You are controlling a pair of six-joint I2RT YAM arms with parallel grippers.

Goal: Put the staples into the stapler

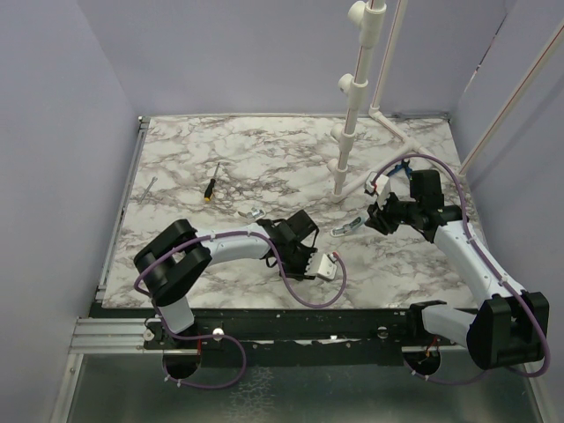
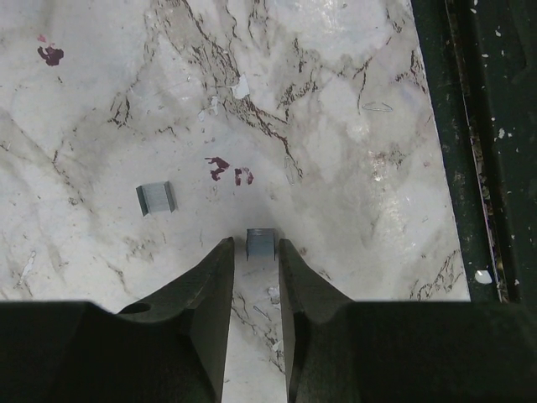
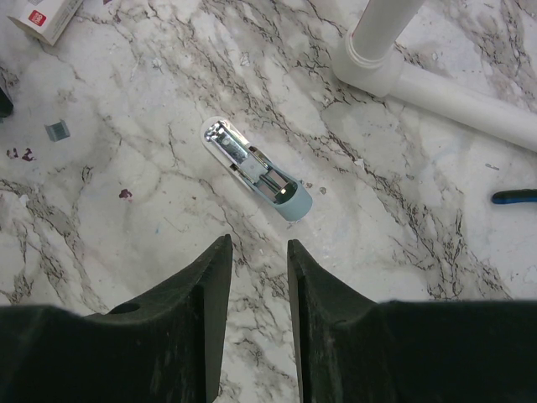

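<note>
A light blue stapler (image 3: 298, 201) lies open on the marble table, below and ahead of my right gripper, which is open and empty; it also shows in the top view (image 1: 345, 227). In the left wrist view, a small grey staple strip (image 2: 260, 243) lies right at the fingertips of my left gripper, which is part open around it; whether the fingers touch it is unclear. A second staple strip (image 2: 155, 196) lies a little apart.
A screwdriver (image 1: 211, 189) lies at the back left. A white pipe frame (image 3: 436, 101) stands beyond the stapler, with a blue-handled tool (image 3: 512, 196) beside it. The table's front edge (image 2: 436, 126) is near the left gripper.
</note>
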